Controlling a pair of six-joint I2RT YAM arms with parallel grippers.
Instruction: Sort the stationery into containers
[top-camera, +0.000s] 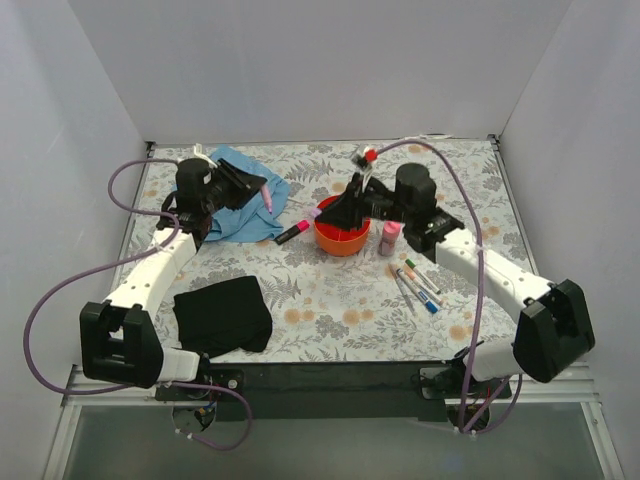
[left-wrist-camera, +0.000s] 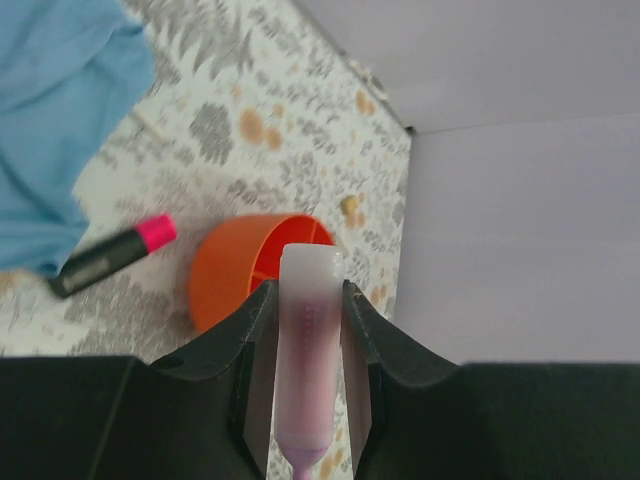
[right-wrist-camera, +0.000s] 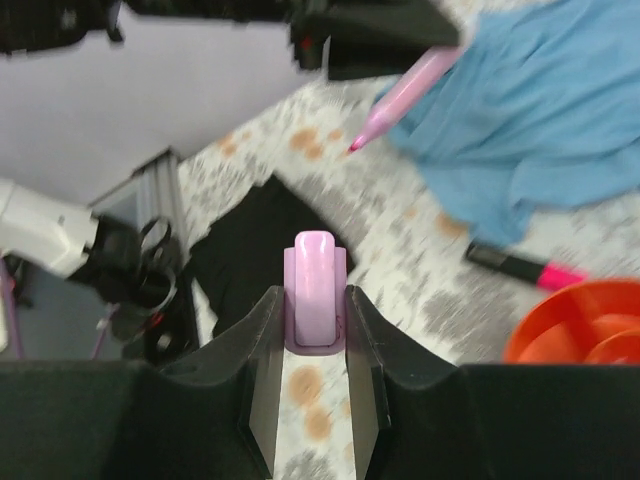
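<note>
Roughly level in my left gripper, which is shut on it, is a pink translucent marker (left-wrist-camera: 308, 345) with its tip exposed and pointing toward the front. My right gripper is shut on a small pink cap (right-wrist-camera: 315, 295). The top view has the left gripper over the blue cloth and the right gripper over the back left of an orange divided container (top-camera: 343, 243). On the table left of the container lies a black marker with a pink cap (top-camera: 291, 232). Several pens (top-camera: 425, 278) lie to the right, and a pink cylinder (top-camera: 389, 238) stands beside the container.
A blue cloth (top-camera: 235, 225) lies rumpled at the back left, and a black cloth (top-camera: 222, 318) at the front left. The patterned table (top-camera: 340, 320) is clear at the front middle.
</note>
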